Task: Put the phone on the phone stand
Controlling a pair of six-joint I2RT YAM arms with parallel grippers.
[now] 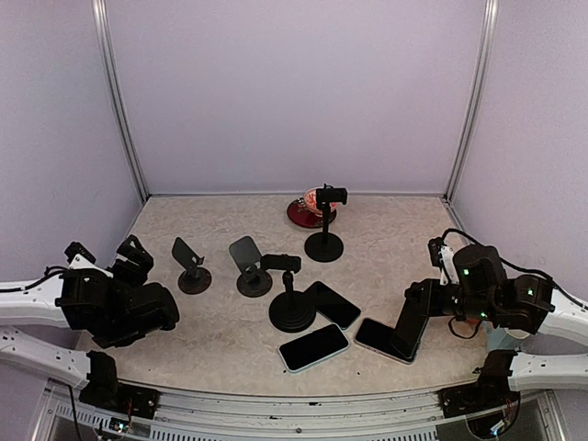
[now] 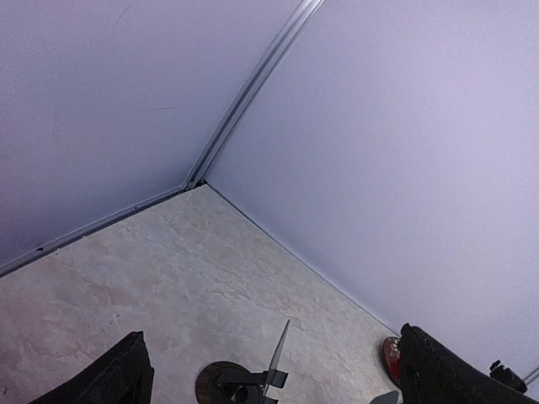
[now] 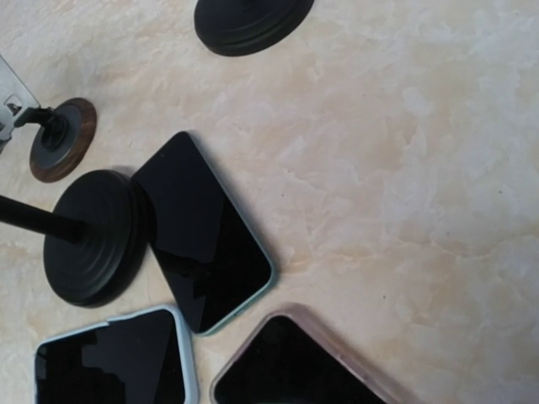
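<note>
Phone stands stand on the table: small ones (image 1: pixel 191 278) at left, tall black ones (image 1: pixel 290 309) at centre and back. Phones lie at the front: a centre phone (image 1: pixel 333 303), a pale-edged phone (image 1: pixel 313 346) and a pinkish phone (image 1: pixel 375 338). My right gripper (image 1: pixel 427 287) is shut on a black phone (image 1: pixel 410 323), tilted above the pinkish one; the pinkish one shows in the right wrist view, along with the centre and pale-edged phones. My left gripper (image 1: pixel 106 257) stands open and empty at the left, its fingertips low in the left wrist view.
A red round plate (image 1: pixel 303 215) with a red-and-white bowl on it is at the back. Walls enclose the table on the sides and back. Free table lies at back left and right of centre.
</note>
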